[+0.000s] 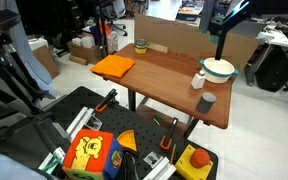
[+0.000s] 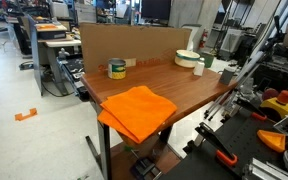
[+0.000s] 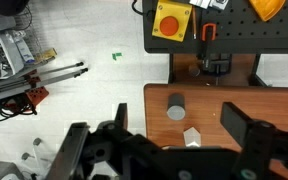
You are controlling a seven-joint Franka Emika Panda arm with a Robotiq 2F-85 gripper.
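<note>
My gripper is open, its two dark fingers standing wide apart at the bottom of the wrist view. Below it lies the wooden tabletop [image 1: 169,85], with a grey cup [image 3: 176,103] and a small white bottle [image 3: 192,137] showing in the gap between the fingers. Near the table's right end stands a white bowl [image 1: 218,69] with a greenish band. An orange cloth [image 1: 114,65] lies spread at the left end and hangs over the edge in exterior view 2. Behind it sits a small can [image 2: 117,69] with a yellow-green label.
A cardboard panel [image 2: 134,45] stands along the table's back edge. In front is a dark perforated bench [image 1: 119,118] with a yellow-and-red box [image 1: 87,155], clamps and a red button on a yellow base [image 1: 195,161]. The tabletop's middle is clear.
</note>
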